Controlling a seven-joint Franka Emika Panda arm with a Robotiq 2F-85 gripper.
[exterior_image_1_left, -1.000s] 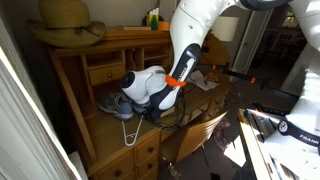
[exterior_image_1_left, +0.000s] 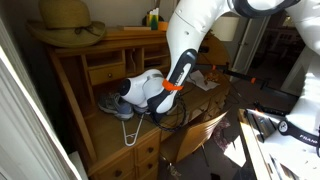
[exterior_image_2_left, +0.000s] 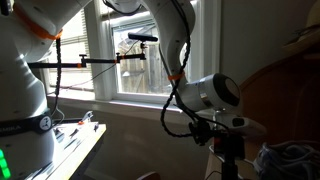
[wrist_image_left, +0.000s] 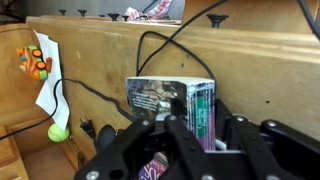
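Note:
My gripper (exterior_image_1_left: 150, 110) is low over the wooden desk, beside a pair of grey sneakers (exterior_image_1_left: 117, 104). In the wrist view, a thick book with a pictured cover stands at the dark fingers, its spine (wrist_image_left: 206, 118) partly green and purple. The gripper is close around or against that spine; whether both fingers touch it is unclear. A white hanger (exterior_image_1_left: 130, 132) lies at the desk's front edge. In the second exterior view the gripper (exterior_image_2_left: 229, 160) is a dark shape pointing down.
A black cable (wrist_image_left: 180, 45) loops around the book and over the desktop. Small drawers (exterior_image_1_left: 105, 74) stand behind the arm. To the side in the wrist view are white paper (wrist_image_left: 48, 75), an orange patterned object (wrist_image_left: 38, 65) and a green ball (wrist_image_left: 58, 131).
The arm has shifted slightly downward, and its orange band sits a little lower. The sneakers and hanger look unmoved.

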